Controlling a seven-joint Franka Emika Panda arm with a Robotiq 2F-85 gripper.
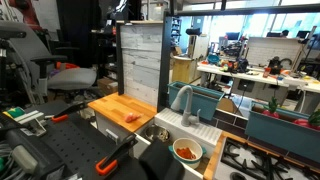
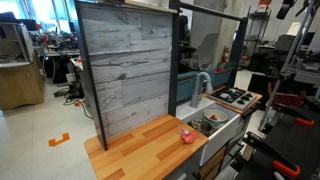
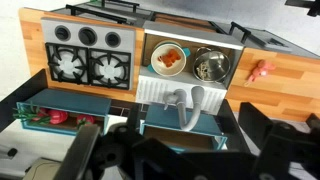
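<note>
Seen from above in the wrist view, my gripper stands open at the bottom of the picture, its dark fingers wide apart. The tap and a blue planter box show between them, well below. A round pot with orange pieces in it sits in the sink basin. Beside it is a metal strainer-like bowl. On the wooden counter lies a small pink-orange object, also seen in the second exterior view as a pink item. The gripper cannot be made out clearly in either exterior view.
A curved grey tap rises behind the sink. The black stove is on the other side of the sink from the pink object. Blue planter boxes line the back, and a tall white plank wall borders the counter. Much of the wooden counter is bare.
</note>
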